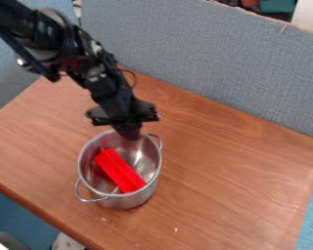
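Observation:
A steel pot [144, 191] with two wire handles stands on the wooden table, a bright red bar-shaped object [118, 170] lying inside it at a slant. My black gripper [128, 130] hangs at the pot's far rim, above the red object's upper end and apart from it. Its fingertips are dark and small; nothing shows held, and it looks shut.
The wooden table [238, 176] is clear to the right, apart from a blue tape strip [308, 220] at the right edge. A grey padded panel [211, 54] borders the back. Dark items sit at the bottom-left corner, off the table.

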